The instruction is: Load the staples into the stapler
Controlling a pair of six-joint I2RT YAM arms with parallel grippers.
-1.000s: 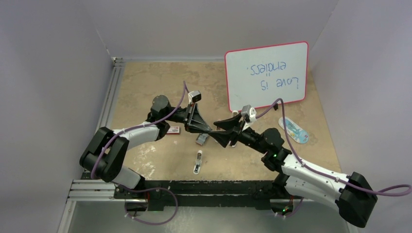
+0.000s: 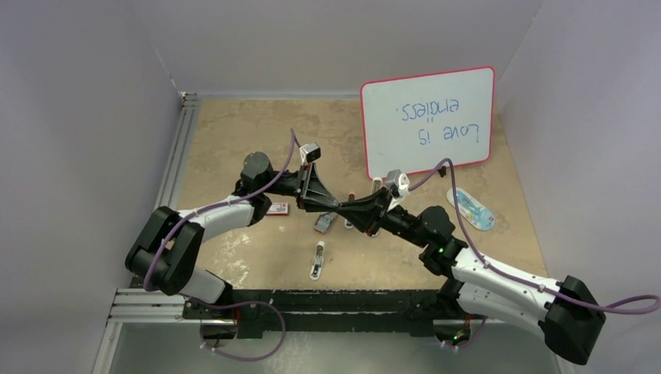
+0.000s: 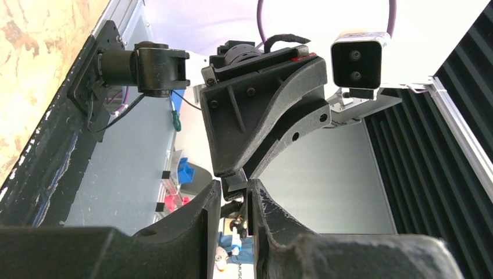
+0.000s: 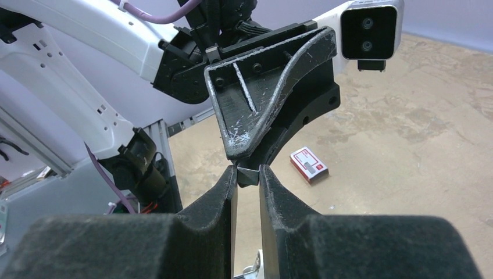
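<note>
A short grey strip of staples point(image 4: 248, 175) bridges the two grippers, which meet tip to tip above the table. My right gripper is shut on the strip, its fingers against the sides. My left gripper stands slightly open around the other end of the strip point(image 3: 236, 180); a narrow gap shows between its fingers. A white stapler point(image 2: 317, 260) lies on the table below the grippers in the top view. In the right wrist view only a small part of a white-and-metal object point(image 4: 256, 267) shows.
A red-and-white staple box point(image 2: 277, 209) lies under the left arm. A grey object point(image 2: 324, 222) sits just below the gripper tips. Other long objects are partly hidden by the right gripper. A whiteboard point(image 2: 429, 117) stands at the back right.
The right gripper's fingers have come together onto the strip. Both arms have barely moved.
</note>
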